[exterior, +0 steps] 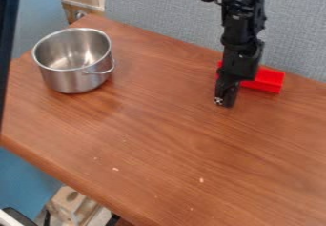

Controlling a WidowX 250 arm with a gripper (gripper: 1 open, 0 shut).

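Note:
My black gripper (226,98) hangs down at the back right of the wooden table (163,163), its tip low near the tabletop, just in front of a red block (265,80). The gripper covers part of the block, and I see nothing clearly held between its fingers; it looks shut.
A steel pot (72,64) with a side handle stands at the back left. The centre and front of the table are clear. A grey padded wall (166,20) runs along the back, and the table's left edge drops off to a blue surface.

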